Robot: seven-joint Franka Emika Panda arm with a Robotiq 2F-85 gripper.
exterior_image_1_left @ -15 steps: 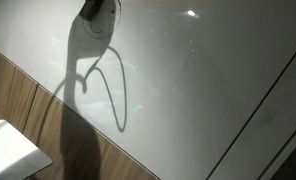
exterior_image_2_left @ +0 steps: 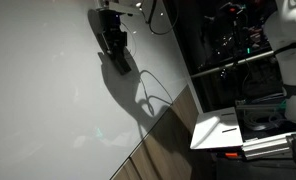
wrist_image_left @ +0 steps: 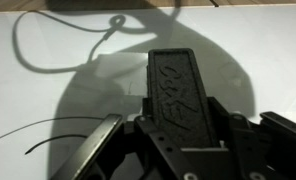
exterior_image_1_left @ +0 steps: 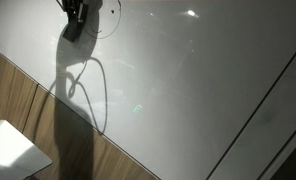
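Note:
A black block-shaped eraser (wrist_image_left: 178,90) with raised "EXPO" lettering points away from me in the wrist view. My gripper is shut on its near end. From above, the eraser (exterior_image_1_left: 75,24) shows at the top left of exterior view 1, over the white board. Exterior view 2 has the gripper (exterior_image_2_left: 110,25) near the top, with the eraser (exterior_image_2_left: 118,55) below it. Whether the eraser touches the board cannot be told. Thin dark marks (wrist_image_left: 50,125) lie on the board left of the eraser; a thin curved line (exterior_image_1_left: 119,17) also shows beside it.
The white board surface (exterior_image_1_left: 188,90) is broad and mostly bare. Wood-grain panelling (exterior_image_1_left: 63,125) borders it at lower left, with a white panel (exterior_image_1_left: 13,150) beyond. The arm and a looped cable cast shadows across the board.
In exterior view 1 the gripper and eraser have moved left and slightly down. Their shadow has shifted left with them, and more of the curved line is uncovered on their right.

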